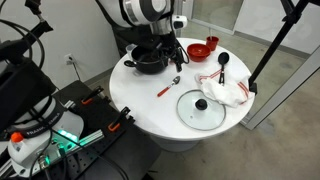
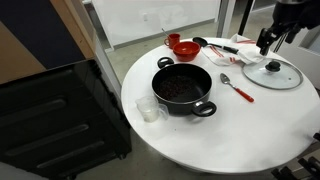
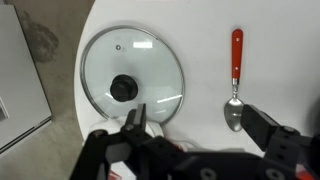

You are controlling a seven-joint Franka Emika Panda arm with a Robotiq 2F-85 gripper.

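My gripper hangs over the table, open, with the glass lid's edge, the spoon's bowl and bare tabletop showing between its fingers. Looking down in the wrist view, I have a glass lid with a black knob on the left and a red-handled spoon on the right. The black two-handled pot stands uncovered on the table, dark inside. In exterior view 1 the arm covers part of that pot. A white towel lies beyond the lid, with a black ladle across it.
Toward the back of the round white table are a red bowl and a red mug. A clear cup stands near the pot at the edge. The front of the tabletop is clear.
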